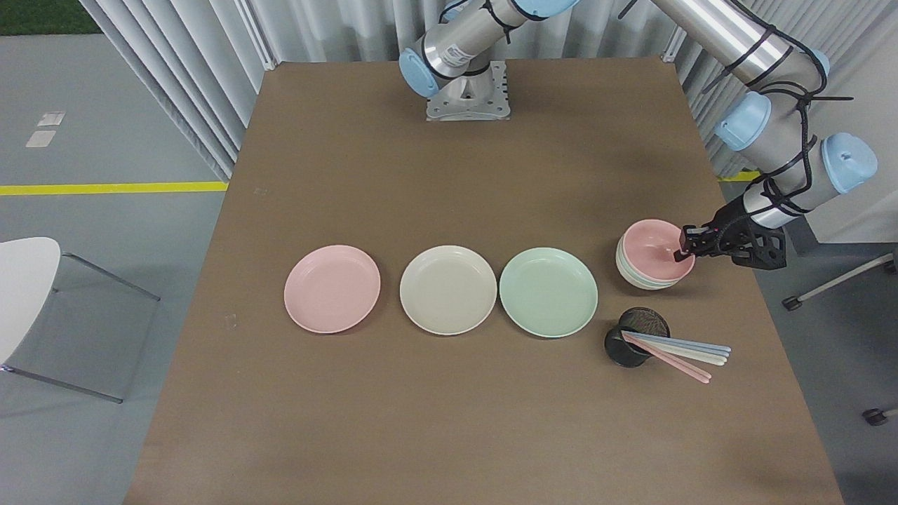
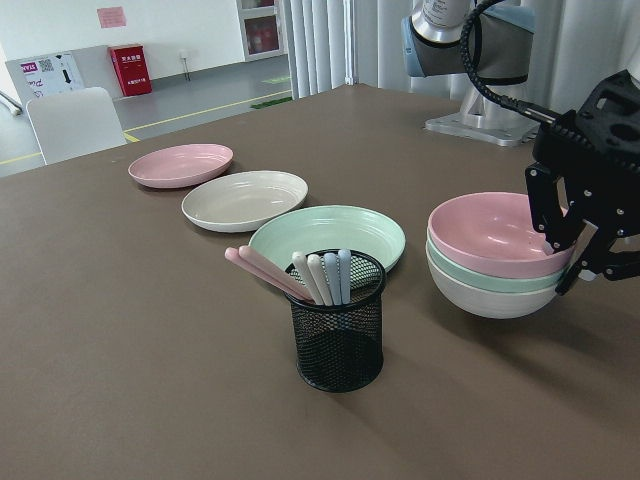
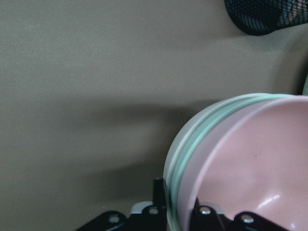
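Note:
A stack of bowls, pink (image 1: 652, 244) on mint and white, stands at the right of the table (image 1: 438, 404); in the left view the pink bowl (image 2: 485, 228) tops the mint bowl (image 2: 470, 272) and white bowl (image 2: 490, 302). My gripper (image 1: 683, 251) is at the stack's right rim. In the wrist view its two fingers (image 3: 159, 192) straddle the rims of the nested bowls; whether they grip tightly is unclear.
Pink plate (image 1: 332, 289), cream plate (image 1: 447, 290) and mint plate (image 1: 548, 293) lie in a row to the left. A black mesh cup (image 2: 338, 345) with chopsticks stands in front. My arm's base (image 1: 450, 59) is at the back; the table's foreground is otherwise clear.

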